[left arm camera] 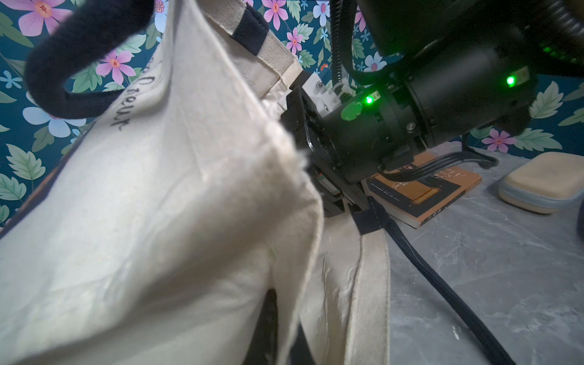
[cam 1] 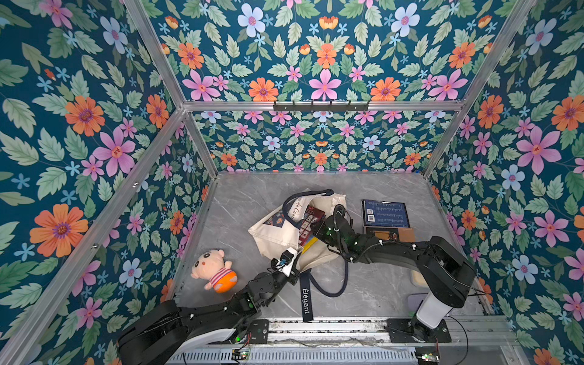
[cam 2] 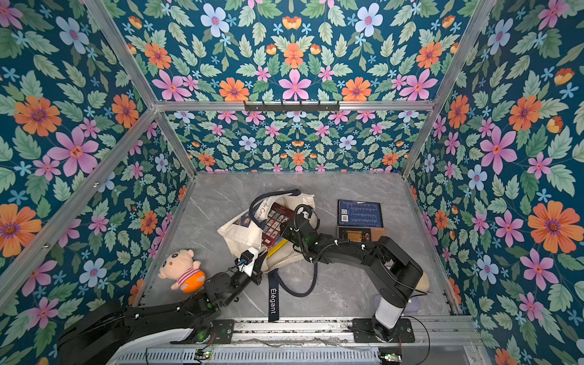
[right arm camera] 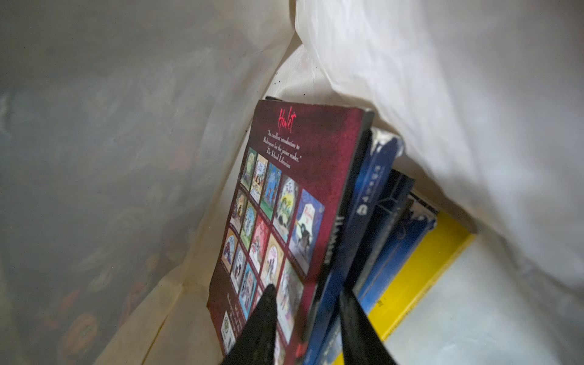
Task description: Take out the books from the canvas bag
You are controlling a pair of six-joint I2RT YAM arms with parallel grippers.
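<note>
The cream canvas bag point(cam 1: 270, 237) lies open at the table's middle, with a maroon Hamlet book point(right arm camera: 283, 146), blue books point(right arm camera: 374, 170) and a yellow one point(right arm camera: 419, 273) inside. My left gripper is at the bag's near edge, shut by the white cloth; whether cloth is between its fingers is unclear. My right gripper reaches into the bag, part open, its fingertips at the lower edge of the Hamlet and blue books, not visibly closed on them.
Two books point(cam 2: 359, 213) lie right of the bag. A plush doll point(cam 1: 213, 270) sits at front left, a beige case point(left arm camera: 541, 182) at the right. Dark straps point(cam 1: 307, 295) hang toward the front edge.
</note>
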